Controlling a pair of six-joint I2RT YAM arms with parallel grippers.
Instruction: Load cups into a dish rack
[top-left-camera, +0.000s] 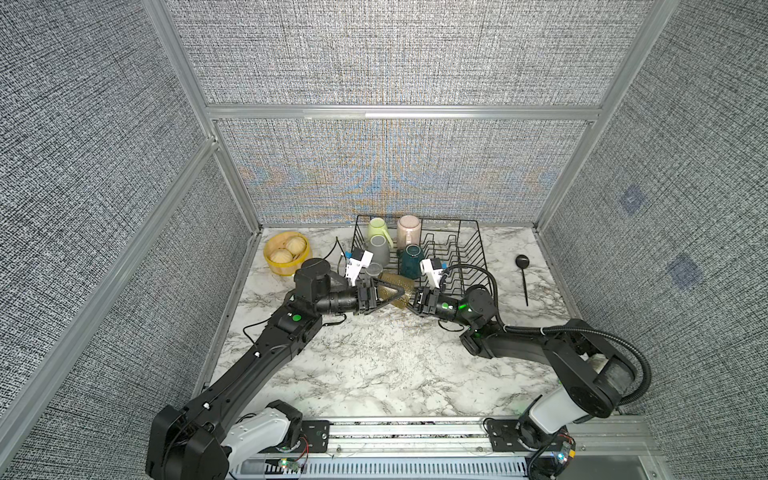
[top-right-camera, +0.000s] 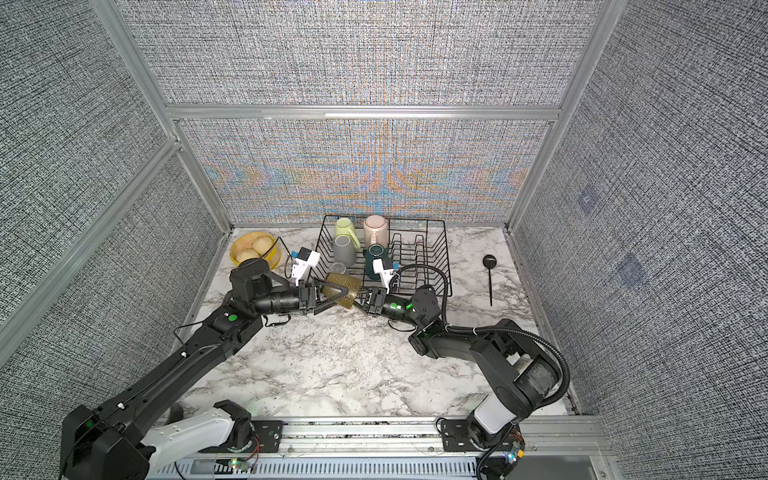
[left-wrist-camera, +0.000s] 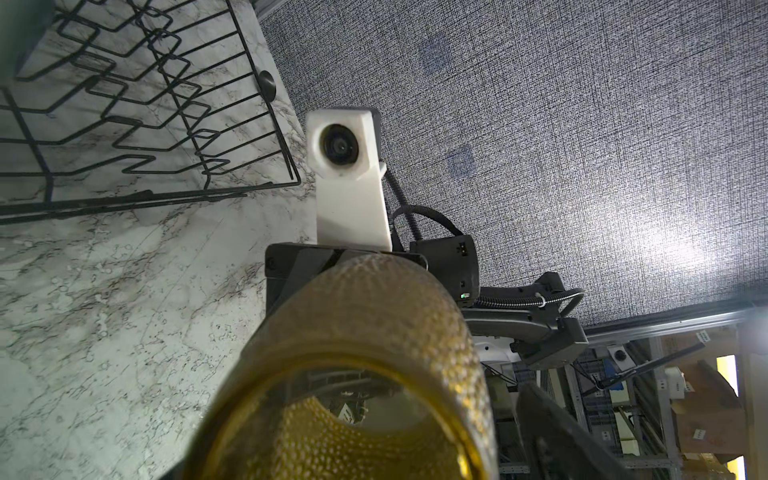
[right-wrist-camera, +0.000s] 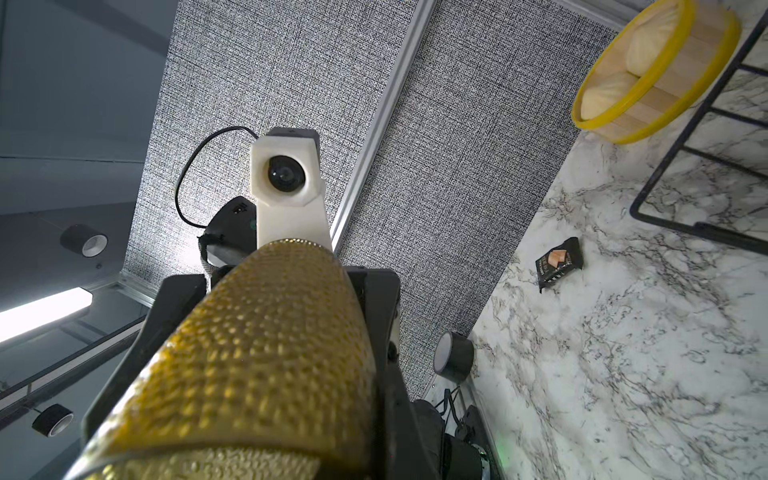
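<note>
A dimpled amber glass (top-left-camera: 395, 285) is held up between the two grippers at the front of the wire dish rack (top-left-camera: 478, 240). My left gripper (top-left-camera: 389, 294) stands open around it in the top views. My right gripper (top-left-camera: 413, 299) is at the glass's other end, shut; its fingertips are mostly hidden by the glass. In the rack stand a green cup (top-left-camera: 378, 229), a pink cup (top-left-camera: 409, 230), a grey cup (top-left-camera: 377, 253), a teal cup (top-left-camera: 413, 261) and a clear glass (top-left-camera: 373, 270).
A yellow-rimmed basket of buns (top-left-camera: 288, 253) sits left of the rack, a black spoon (top-left-camera: 523, 272) to its right. A small dark packet (right-wrist-camera: 559, 262) lies on the marble table. The front of the table is clear.
</note>
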